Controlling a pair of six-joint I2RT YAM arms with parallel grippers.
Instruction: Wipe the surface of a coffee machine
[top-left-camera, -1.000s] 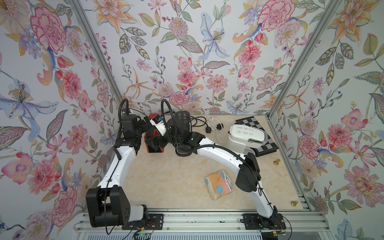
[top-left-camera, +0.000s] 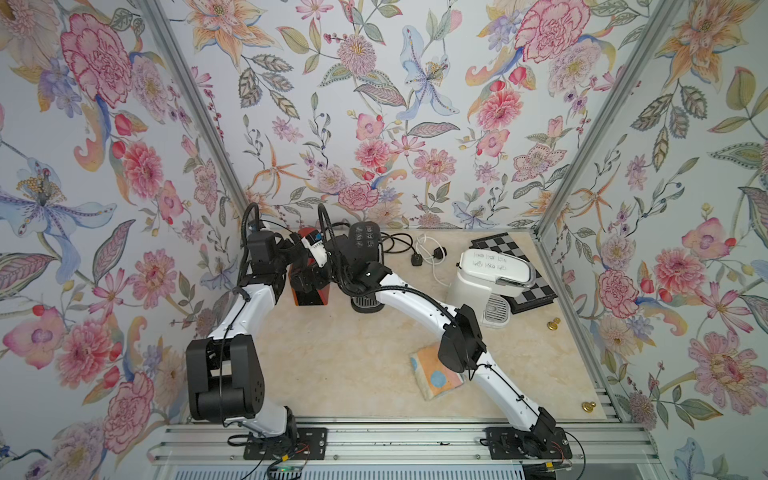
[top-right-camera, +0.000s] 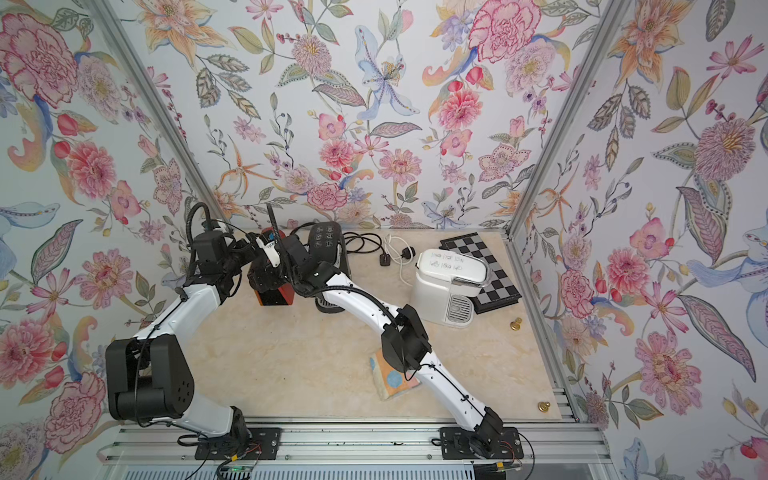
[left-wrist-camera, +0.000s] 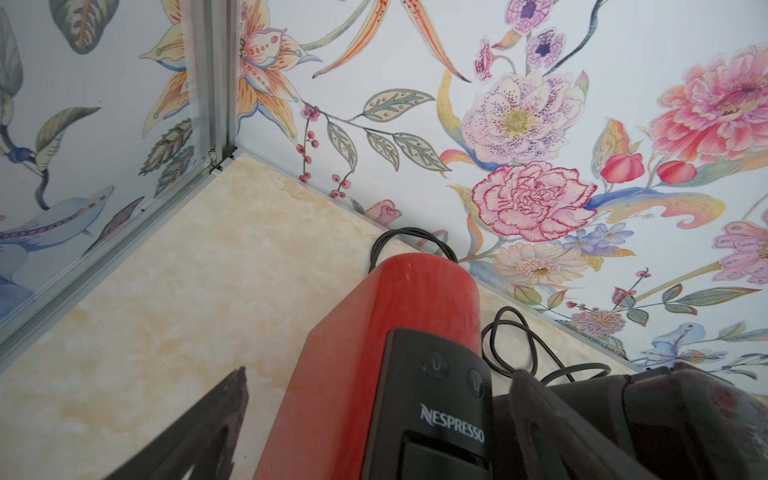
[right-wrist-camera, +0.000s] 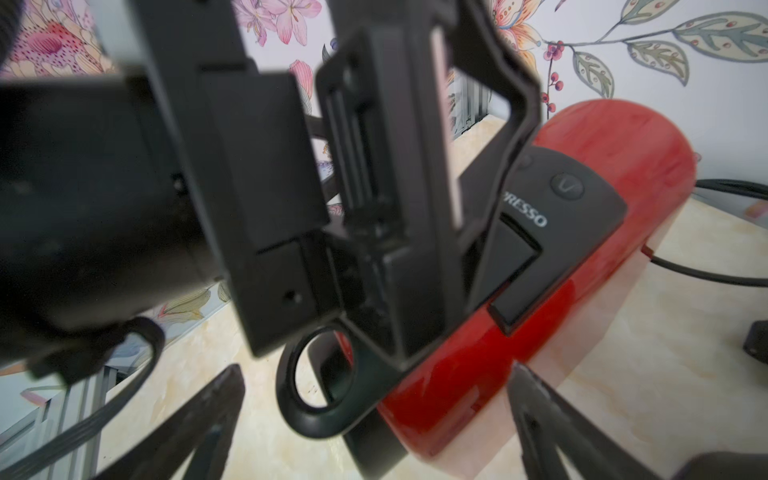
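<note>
The red Nespresso coffee machine stands upright at the back left, its black top panel facing up. Over its back part, my left gripper is open, fingers apart and nothing between them. My right gripper hangs over the front part of the machine, also open and empty. In the right wrist view the left gripper's black body hides part of the red machine. A folded orange, blue and white cloth lies on the front of the table, its right edge under my right forearm; neither gripper is near it.
A dark coffee machine stands close beside the red one, behind my right arm. Further right are a white machine and a black checkered board. Cables and plugs lie at the back. The front left table is bare.
My right elbow has swung left, so the forearm now overlaps the cloth, and the right gripper has shifted slightly left. My left elbow has risen. The red machine and the cloth stay put.
</note>
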